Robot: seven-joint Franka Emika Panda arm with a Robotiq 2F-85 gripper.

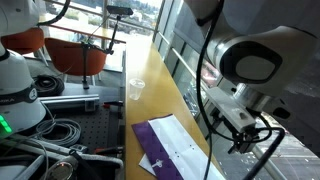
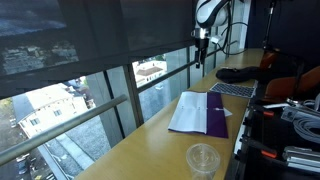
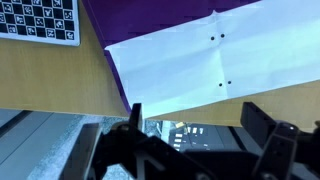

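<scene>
A white sheet with a purple border (image 1: pixel 178 143) lies flat along the wooden table, and the same sheet (image 2: pixel 196 112) shows in exterior view 2. My gripper (image 1: pixel 240 143) hangs in the air to the right of the sheet, near the window side. In the wrist view the fingers stand wide apart, so the gripper is open, with nothing between them. Beyond the fingertips the white paper (image 3: pixel 185 70) spans the upper part of that view. A clear cup (image 2: pixel 203 159) stands on the table, well away from the gripper; in exterior view 1 this cup (image 1: pixel 136 89) is beyond the sheet.
A black-and-white patterned board (image 3: pixel 40 20) lies beside the sheet in the wrist view. Windows (image 2: pixel 105 92) run along one table side. Cables and dark equipment (image 1: pixel 85 125) sit on the other side. Bare tabletop (image 2: pixel 120 155) surrounds the cup.
</scene>
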